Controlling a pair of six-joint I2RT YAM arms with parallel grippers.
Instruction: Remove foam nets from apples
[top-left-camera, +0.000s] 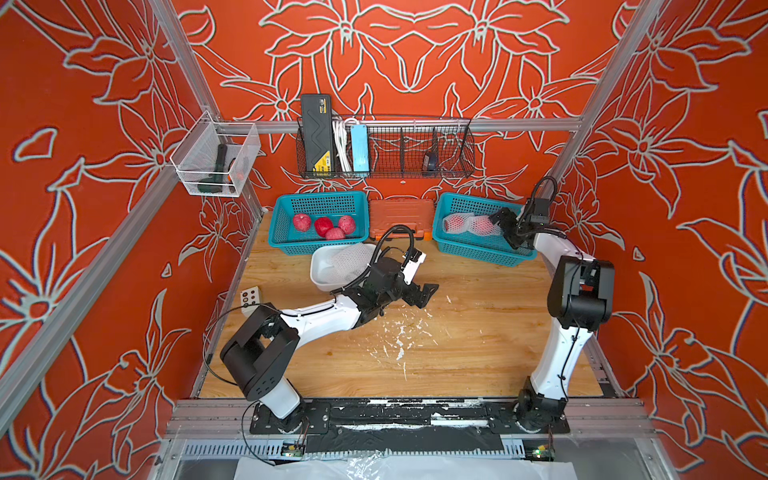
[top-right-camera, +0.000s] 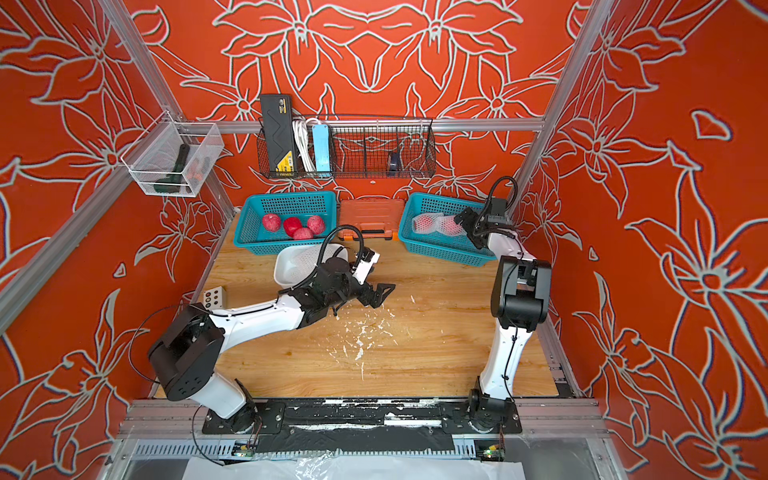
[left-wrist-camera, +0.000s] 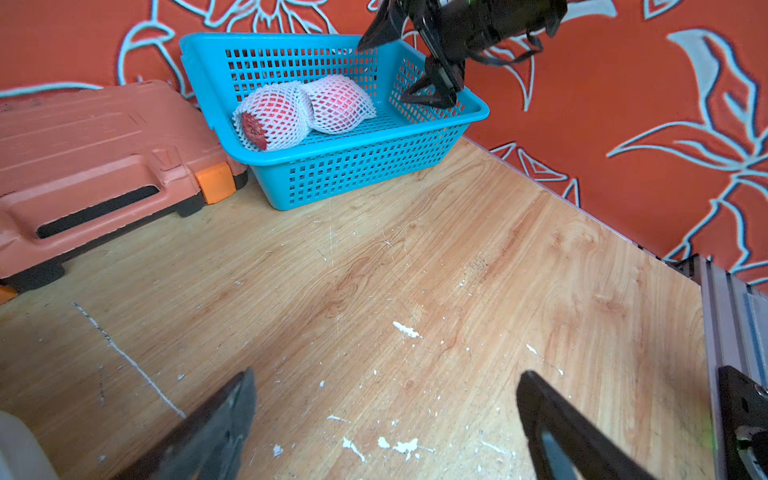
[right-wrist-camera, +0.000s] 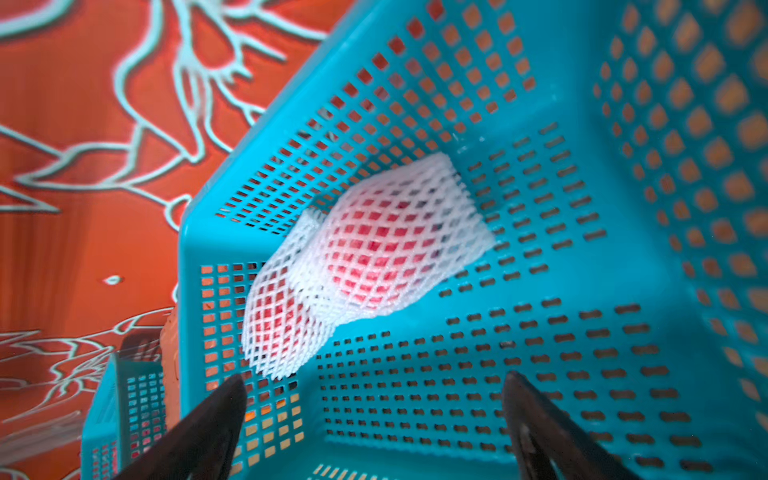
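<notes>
Two apples in white foam nets (right-wrist-camera: 384, 240) (left-wrist-camera: 336, 104) lie together in the right blue basket (top-left-camera: 472, 252). My right gripper (top-left-camera: 502, 222) is over that basket's right part, open and empty, with the netted apples ahead of its fingers in the right wrist view. Several bare red apples (top-left-camera: 324, 226) sit in the left blue basket (top-left-camera: 284, 240). A white tub (top-left-camera: 320, 272) in front of it holds what looks like loose netting, partly hidden by the left arm. My left gripper (top-left-camera: 424, 294) stands open and empty over the middle of the table.
An orange case (top-left-camera: 400, 214) lies between the baskets. A wire shelf (top-left-camera: 416, 164) and a clear bin (top-left-camera: 228, 184) hang on the walls above. The table's front middle is clear but for white flakes.
</notes>
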